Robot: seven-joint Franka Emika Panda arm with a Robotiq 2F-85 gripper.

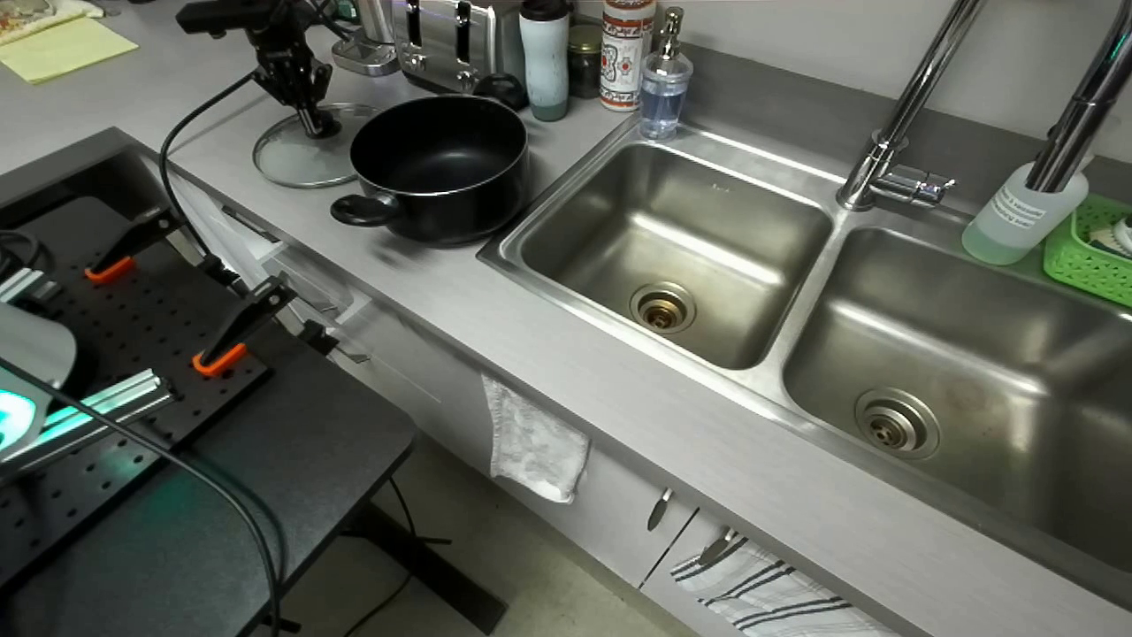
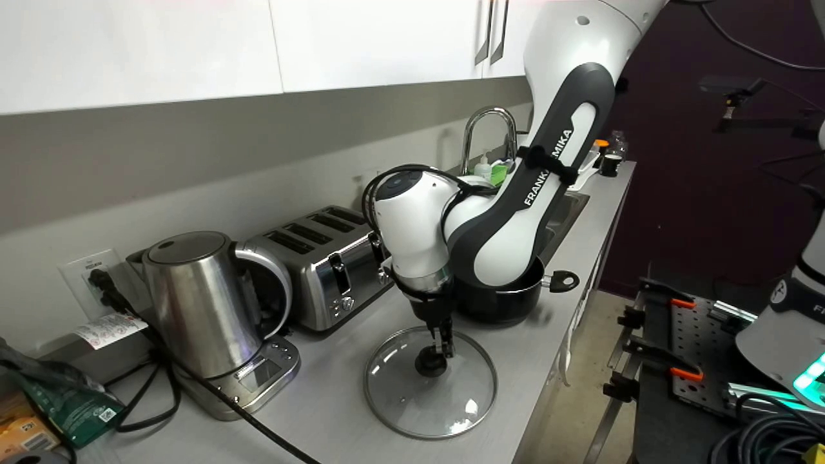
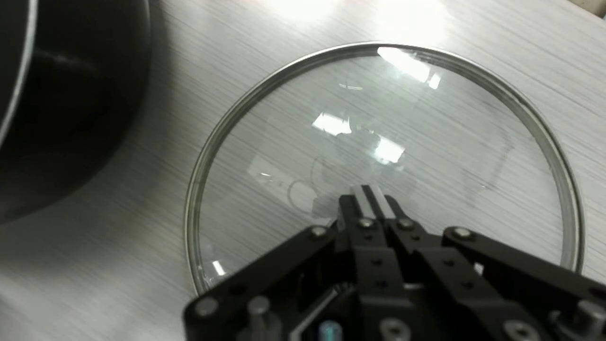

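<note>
A round glass lid [image 2: 402, 394] with a metal rim lies flat on the counter. Its black knob [image 2: 430, 362] shows close against my gripper [image 2: 444, 349]; in the wrist view the gripper hides most of it. My gripper is shut, its two fingers pressed together with nothing visible between them. From the first exterior view, the fingertips stand right beside the knob, low over the lid. A black pot [image 1: 440, 170], uncovered and with two handles, stands on the counter close to the lid.
The toaster [image 2: 332, 267] and steel kettle [image 2: 201, 301] stand along the wall. A tumbler [image 1: 546, 64] and soap dispenser [image 1: 665, 90] are behind the pot. The double sink [image 1: 679, 255] lies past the pot. Counter in front of the sink is clear.
</note>
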